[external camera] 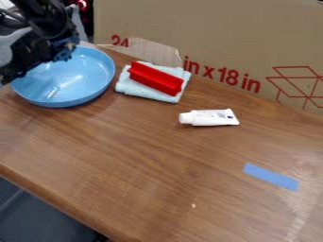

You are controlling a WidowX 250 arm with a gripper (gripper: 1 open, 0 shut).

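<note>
My dark gripper [28, 52] is at the upper left, over the left part of a round blue plate [74, 87]; it is blurred, and its fingertips are hard to make out. I see nothing held in it. A red block [155, 77] lies on a folded pale cloth [139, 91] to the right of the plate. A white tube [210, 117] with a cap lies on the wooden table further right.
A large cardboard box [228, 38] stands along the back. A strip of blue tape [270, 177] is on the table [151, 180] at the right. The front and middle of the table are clear.
</note>
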